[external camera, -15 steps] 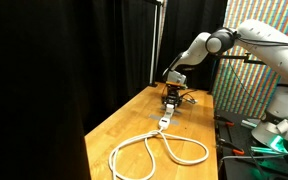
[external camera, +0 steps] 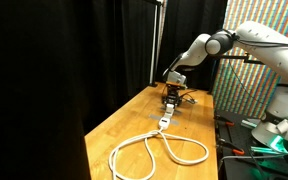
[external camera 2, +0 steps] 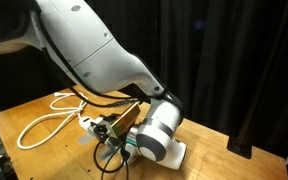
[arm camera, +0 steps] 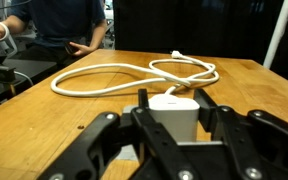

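Note:
A white block-shaped cable end (arm camera: 176, 115) sits between the fingers of my gripper in the wrist view, and the fingers are shut on it. From it a white cable (arm camera: 114, 68) runs out and lies in loops over the wooden table. Exterior view 1 shows the gripper (external camera: 171, 101) low over the table, with the white cable (external camera: 112, 158) looping toward the near edge. In exterior view 2 the arm mostly hides the held end, while the cable (external camera 2: 22, 130) curves off to the left.
The wooden table (external camera 2: 229, 165) is largely bare around the arm. A dark upright stand (external camera 2: 246, 130) is at the right in exterior view 2. Beyond the table in the wrist view, a person (arm camera: 64, 25) is partly visible. Black curtains hang behind.

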